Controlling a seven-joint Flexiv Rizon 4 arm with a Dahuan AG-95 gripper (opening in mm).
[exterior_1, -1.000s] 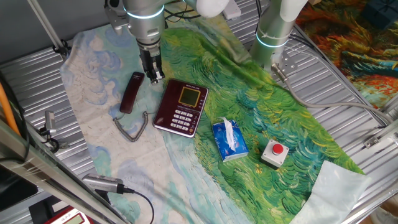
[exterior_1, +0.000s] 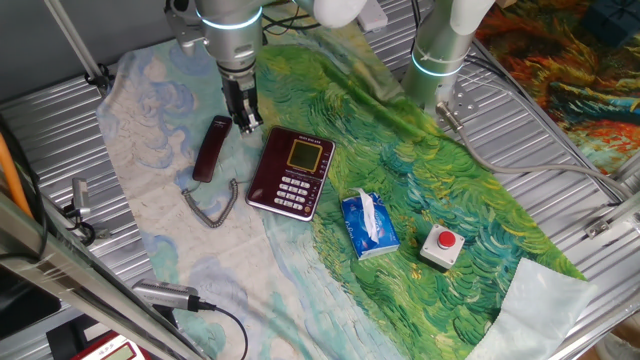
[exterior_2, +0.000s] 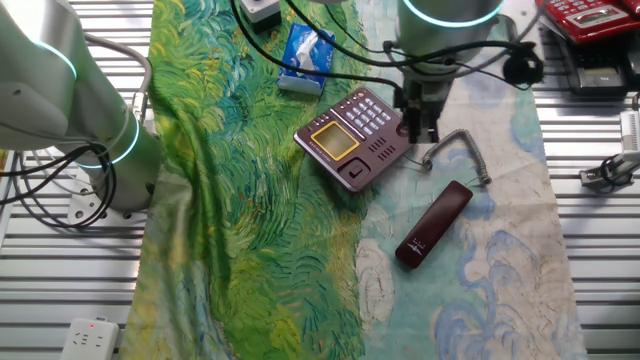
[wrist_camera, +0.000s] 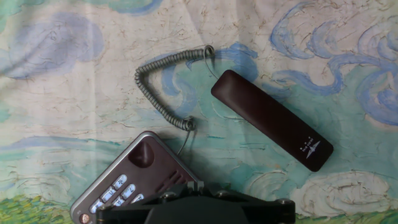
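Note:
A dark red desk phone base (exterior_1: 292, 172) lies on the painted cloth, its screen and white keys facing up. Off its cradle, the handset (exterior_1: 211, 149) rests on the cloth to the left in exterior view 1, joined by a grey coiled cord (exterior_1: 212, 218). My gripper (exterior_1: 250, 127) hangs above the cloth between handset and base, pointing down. In the wrist view its fingers (wrist_camera: 196, 186) meet at the bottom edge, shut with nothing visible between them. There the handset (wrist_camera: 272, 119) sits ahead to the right, and the gripper hides part of the base (wrist_camera: 146, 165).
A blue tissue pack (exterior_1: 370, 226) and a white box with a red button (exterior_1: 441, 246) stand beyond the base. A pale sheet (exterior_1: 535, 312) lies near the cloth's corner. Black cables (exterior_2: 345, 75) hang across exterior view 2. Cloth around the handset is clear.

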